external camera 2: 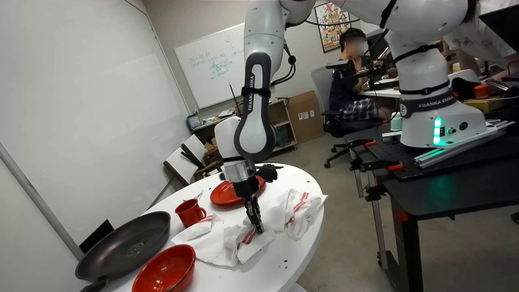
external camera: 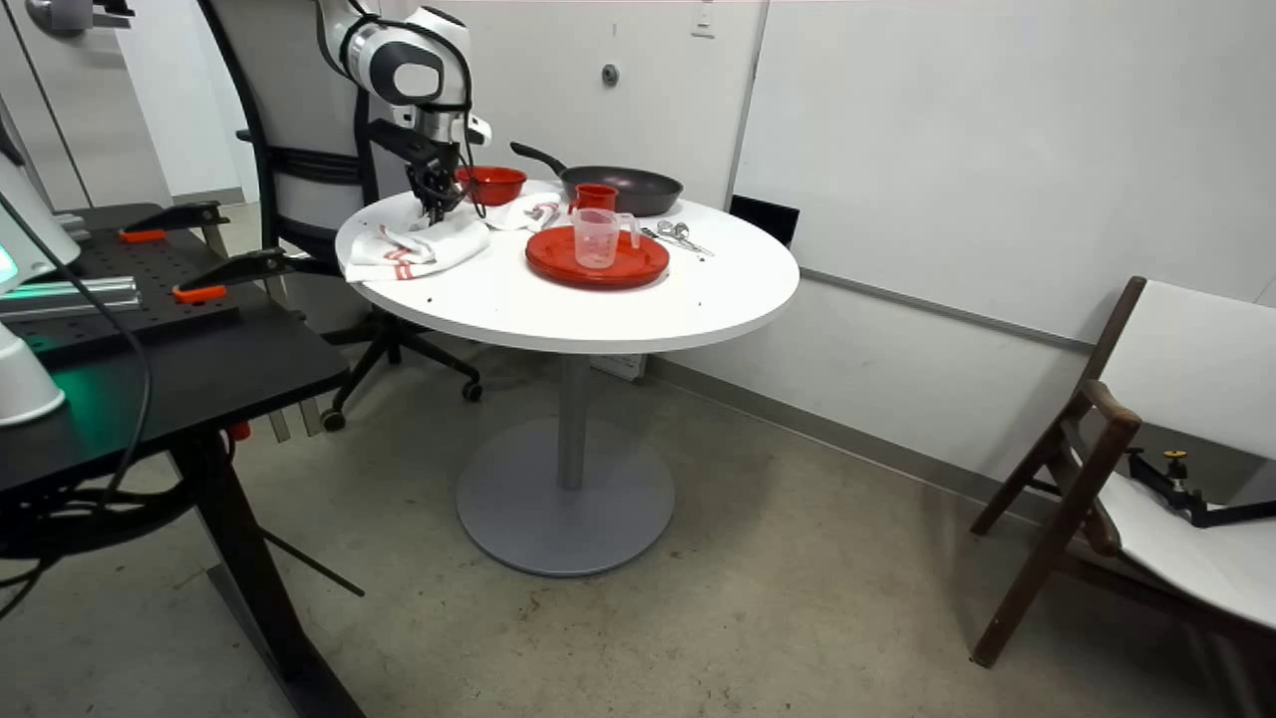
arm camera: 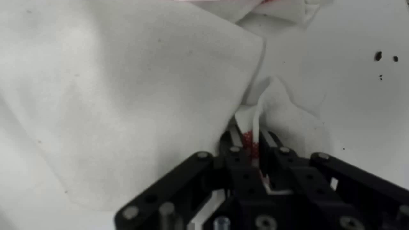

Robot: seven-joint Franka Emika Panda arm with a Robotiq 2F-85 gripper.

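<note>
A white towel with red stripes (external camera 2: 245, 243) lies rumpled across the white round table. My gripper (external camera 2: 259, 229) points down into its folds near the table's edge. In the wrist view, a thin upright fold with a red stripe (arm camera: 248, 142) rises between the fingers of my gripper. The fingers are part open around that fold; whether both fingers press on it cannot be made out. A broad plain stretch of towel (arm camera: 134, 88) spreads flat to the left of the fingers. The fingertips' lower ends are hidden in cloth in exterior view 1.
A red bowl (external camera 2: 165, 270), a black pan (external camera 2: 126, 245) and a red mug (external camera 2: 189, 212) stand near the towel. A clear measuring cup (external camera: 595, 239) sits on a red plate (external camera: 552, 255). Metal utensils (external camera: 679, 235) lie behind it. The table's front right (external camera: 718, 287) is mostly clear.
</note>
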